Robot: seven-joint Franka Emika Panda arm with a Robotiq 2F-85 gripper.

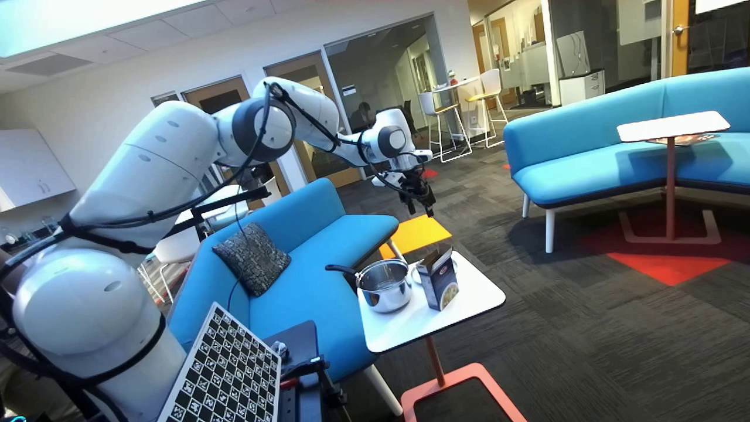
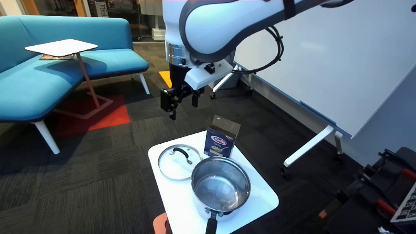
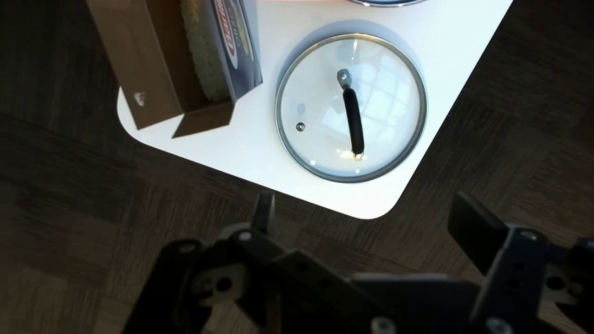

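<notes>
My gripper [image 2: 184, 107] hangs open above and beyond the far edge of the small white table [image 2: 171, 210], with nothing between its fingers. On the table lies a glass lid [image 3: 320, 103] with a black curved handle [image 3: 353, 119], flat on the surface. Beside the lid stands an open Barilla pasta box [image 2: 219, 138], upright; from the wrist its contents [image 3: 203, 53] show through the open top. The steel pot [image 2: 221, 187] has no cover and looks empty, and its black handle [image 2: 211, 225] points toward the second exterior camera.
A blue sofa [image 1: 309, 281] runs close alongside the table. Another blue sofa [image 1: 576, 158] and a second small table [image 1: 671, 126] stand farther off. A whiteboard [image 2: 331, 58] rises across the open carpet. Part of the white tabletop around the pot is bare.
</notes>
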